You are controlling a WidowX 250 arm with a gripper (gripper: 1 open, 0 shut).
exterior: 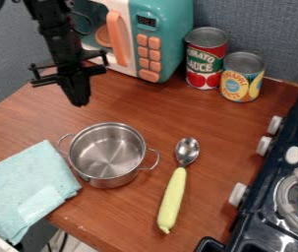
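My black gripper point(78, 96) hangs at the upper left, above the table and behind the steel pot point(108, 153); whether its fingers are open or shut is hard to tell at this size. The pot is empty, with two handles. A light blue cloth point(23, 189) lies left of it. A spoon with a pale yellow handle point(172, 197) lies to its right.
A teal toy microwave point(149, 39) stands at the back, beside a red tomato can point(204, 69) and a yellow can point(241, 84). A black stove point(282, 187) fills the right edge. The wooden table point(178, 113) has the pot and the spoon in its middle.
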